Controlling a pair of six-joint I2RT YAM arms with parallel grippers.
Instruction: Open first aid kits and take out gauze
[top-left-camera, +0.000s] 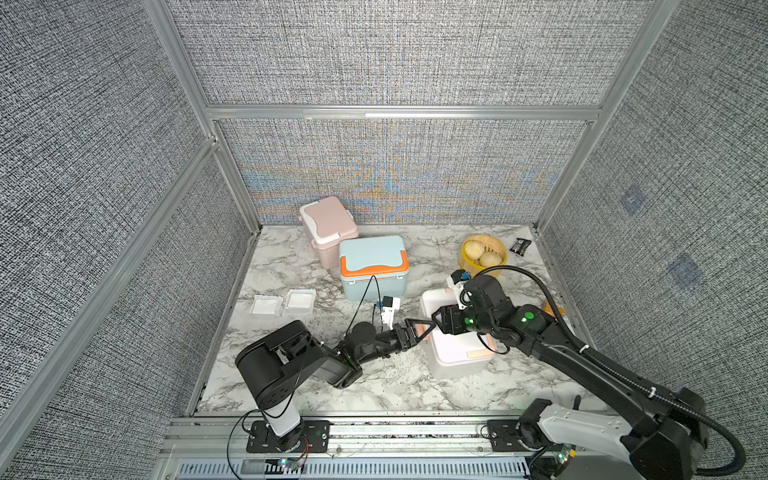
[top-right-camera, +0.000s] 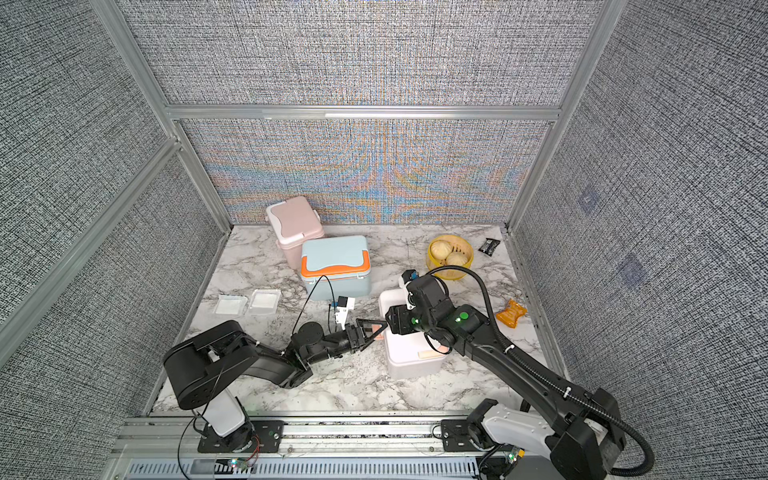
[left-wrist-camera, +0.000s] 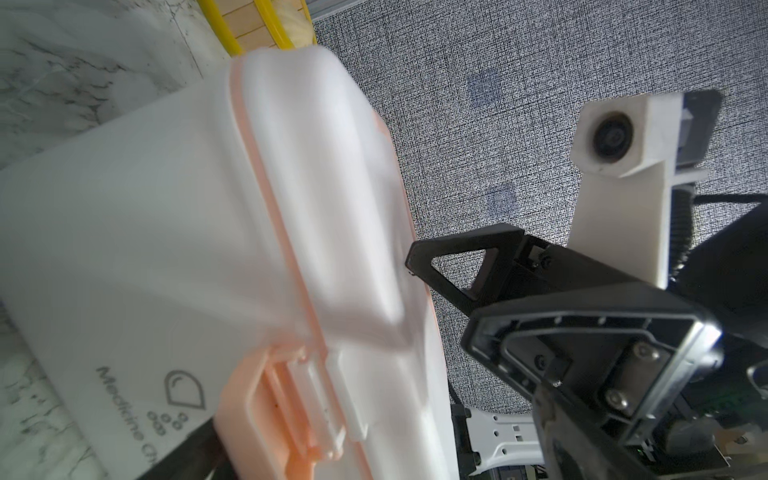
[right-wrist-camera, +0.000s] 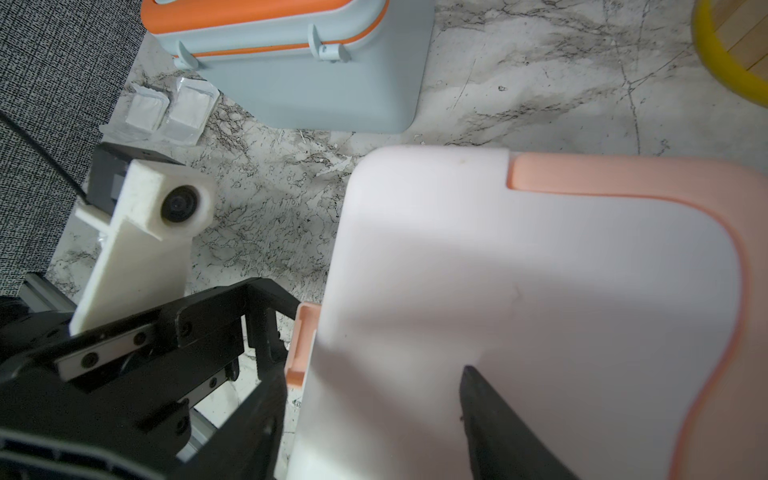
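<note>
A white first aid kit (top-left-camera: 456, 369) with a pink-trimmed lid (right-wrist-camera: 616, 280) stands shut at front centre, with "Medicine" lettering on its side. My left gripper (top-left-camera: 430, 328) is at its left side, open, fingers spread around the pink latch (left-wrist-camera: 256, 408); whether they touch it is unclear. Above the lid, my right gripper points down, its fingers apart and a tip touching the lid in the left wrist view. What lies between them cannot be made out. Two flat white packets (top-left-camera: 300, 301), perhaps gauze, lie at left. The kit's inside is hidden.
A blue kit (top-left-camera: 374, 284) with orange trim stands shut behind, a pink kit (top-left-camera: 328, 220) behind it at left. The yellow-rimmed steamer (top-right-camera: 449, 256) with buns, a black packet (top-right-camera: 489, 246) and an orange packet (top-right-camera: 511, 313) lie right. The front left table is mostly clear.
</note>
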